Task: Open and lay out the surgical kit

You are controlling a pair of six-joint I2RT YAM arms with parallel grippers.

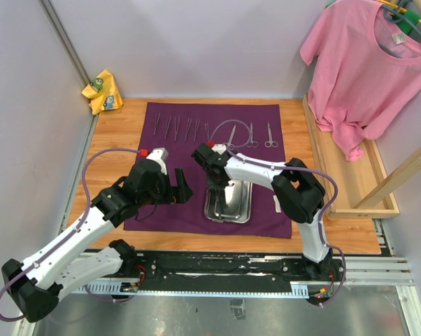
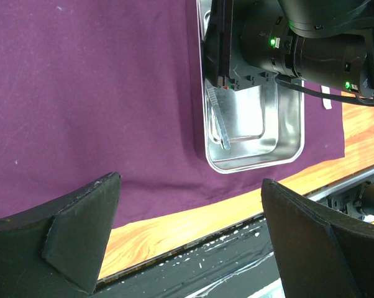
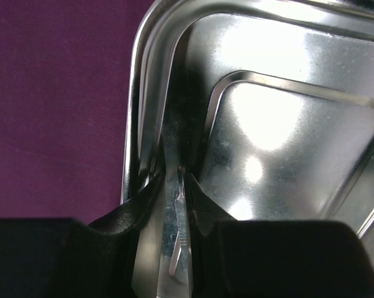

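A metal tray (image 1: pixel 245 210) rests on the purple cloth (image 1: pixel 168 220), front of centre. Inside it, along the left wall, lies a slim metal instrument (image 2: pixel 218 118), its upper part hidden by the right gripper in the left wrist view. My right gripper reaches down into the tray, with a narrow gap between its fingers. A thin metal end stands in that gap, close to the right-hand finger (image 3: pixel 196 198); firm contact does not show. My left gripper (image 1: pixel 184 185) stands wide open left of the tray, nothing between its fingers.
Several tweezer-like instruments (image 1: pixel 176 127) line the cloth's back edge, with scissors (image 1: pixel 270 136) to the right. A small white piece (image 1: pixel 277 204) lies right of the tray. A wooden rack (image 1: pixel 350 189) with a pink shirt (image 1: pixel 368 66) stands at right. The front-left cloth is clear.
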